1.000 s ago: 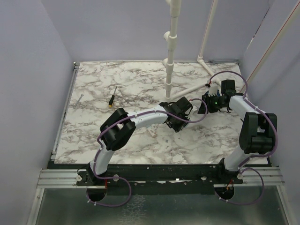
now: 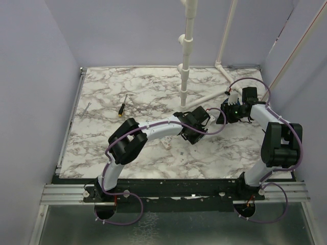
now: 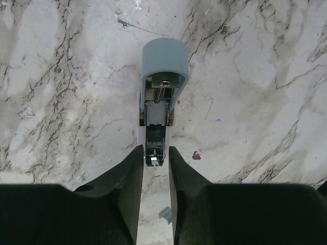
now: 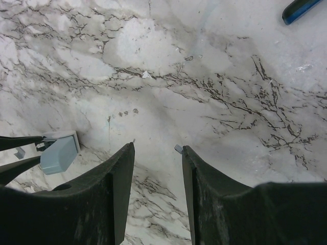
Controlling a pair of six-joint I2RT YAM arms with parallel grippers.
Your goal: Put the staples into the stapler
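Note:
A pale blue-grey stapler stands on the marble table, its cover (image 3: 165,56) raised and its dark channel (image 3: 155,135) exposed in the left wrist view. My left gripper is over the channel's near end, fingertips close together; whether anything sits between them is unclear. In the right wrist view the stapler (image 4: 59,155) is at the lower left beside the left fingers. My right gripper hangs over bare table to the side, part open, nothing visible between its fingers. A small grey piece (image 3: 166,214), perhaps staples, lies below the channel.
A yellow-and-black screwdriver (image 2: 122,108) and a thin metal tool (image 2: 85,109) lie at the left of the table (image 2: 97,148). A dark blue-edged object (image 4: 299,9) is at the right wrist view's top right. White pipes (image 2: 185,61) stand at the back; the front table is fairly clear.
Both arms have shifted very slightly in the top view.

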